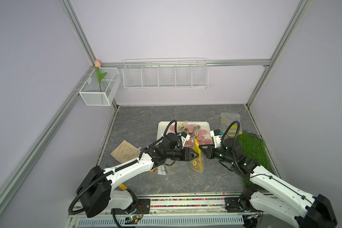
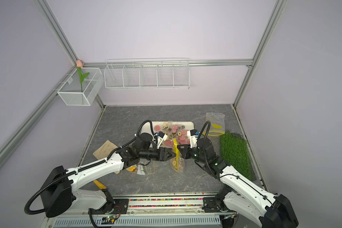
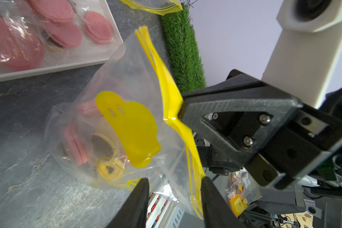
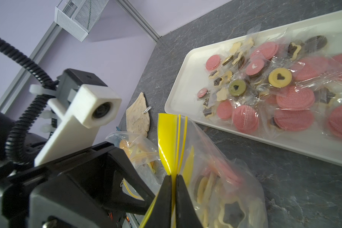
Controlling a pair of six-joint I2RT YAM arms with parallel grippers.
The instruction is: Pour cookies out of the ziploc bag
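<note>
A clear ziploc bag (image 3: 77, 125) with a yellow zip strip and several pink and beige cookies hangs between my arms. My right gripper is shut on the bag's yellow edge, which shows pinched between its fingers in the right wrist view. On the opposite side, my left gripper is open, its fingers (image 3: 140, 203) standing apart with the lower part of the strip between them but not clamped. From above, both the left gripper (image 1: 195, 153) and the right gripper (image 1: 201, 149) meet near the strip.
A white tray (image 4: 178, 93) behind the bag holds several wrapped cookies. To the right lie an empty clear bag (image 1: 226, 119) and a grass mat (image 1: 256, 150); a brown paper bag (image 1: 124, 151) lies left. Another bag (image 4: 138, 146) rests near the left arm. Front counter is mostly bare.
</note>
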